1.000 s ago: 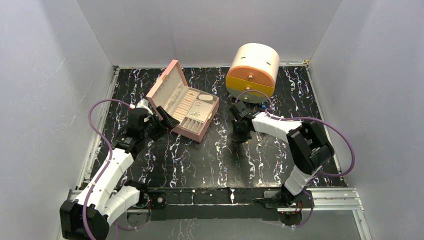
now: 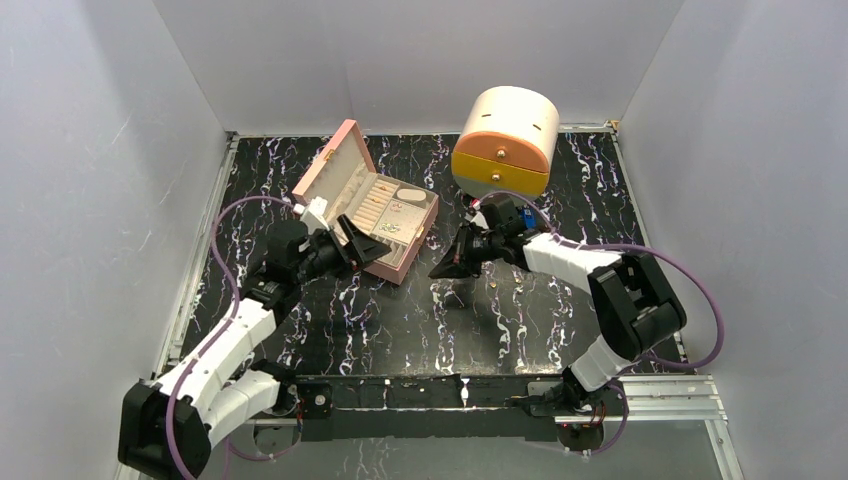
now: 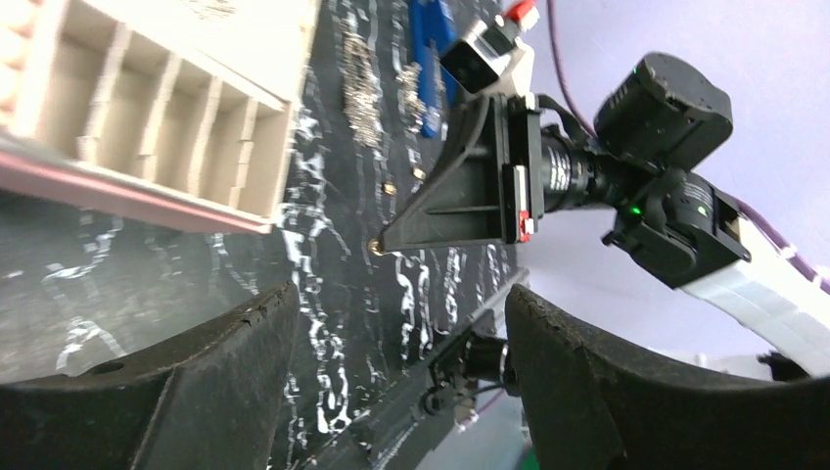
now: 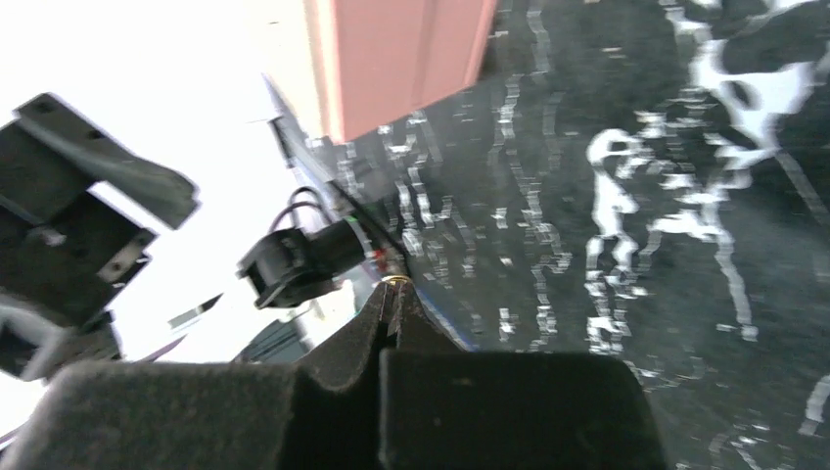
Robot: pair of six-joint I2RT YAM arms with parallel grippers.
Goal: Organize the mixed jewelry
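An open pink jewelry box [image 2: 400, 266] with ring rolls and compartments sits left of centre, holding small pieces in its tray. My left gripper [image 2: 355, 240] hangs over the box's front, open and empty in the left wrist view. My right gripper [image 2: 440, 270] is right of the box, shut on a small gold piece, apparently a ring, at its fingertips, also visible in the left wrist view [image 3: 375, 246]. Small gold pieces [image 3: 390, 188] lie on the dark marble table just in front of the right gripper, with chains further back.
A rounded cabinet [image 2: 505, 120] with coloured drawers stands at the back right. Blue items [image 3: 426, 59] lie in front of it, partly behind my right arm. The table's front middle [image 2: 420, 340] is clear.
My right gripper has moved left toward the box, with the gold piece at its tips. My left gripper has moved right, further over the box's front.
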